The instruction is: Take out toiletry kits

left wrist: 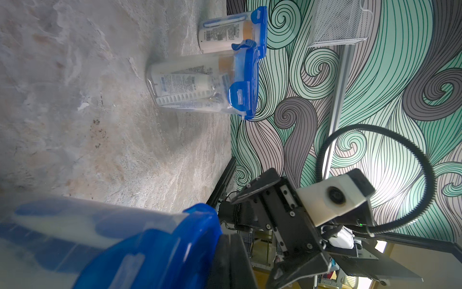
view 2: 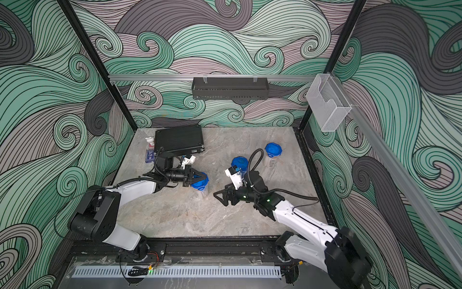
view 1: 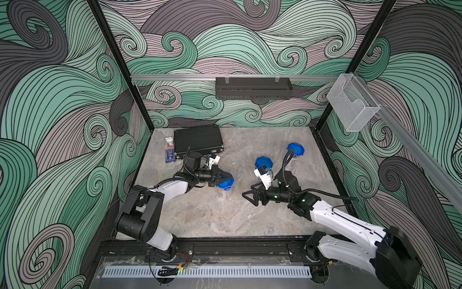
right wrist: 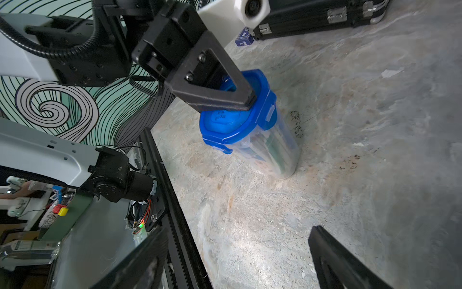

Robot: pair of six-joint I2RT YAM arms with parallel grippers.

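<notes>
A clear toiletry container (right wrist: pixel 275 149) with a blue lid (right wrist: pixel 230 120) stands upright on the grey table, items dimly visible inside. My left gripper (view 1: pixel 228 176) is shut, its fingertips resting on or just over this lid; nothing shows gripped between them. At the lower edge of the left wrist view, that lid (left wrist: pixel 163 255) looms close and blurred. Two more blue-lidded kits stand apart to the right: a nearer one (left wrist: pixel 197 82) holding white bottles and a farther one (left wrist: pixel 226 33). My right gripper hangs open and empty, to the right of the first kit.
A closed black case (view 1: pixel 198 139) lies at the back left, beside a bottle and a blue box (view 1: pixel 170 155). A black tray (view 1: pixel 253 88) and a white mesh basket (view 1: pixel 350 103) hang from rails. The table's front middle is free.
</notes>
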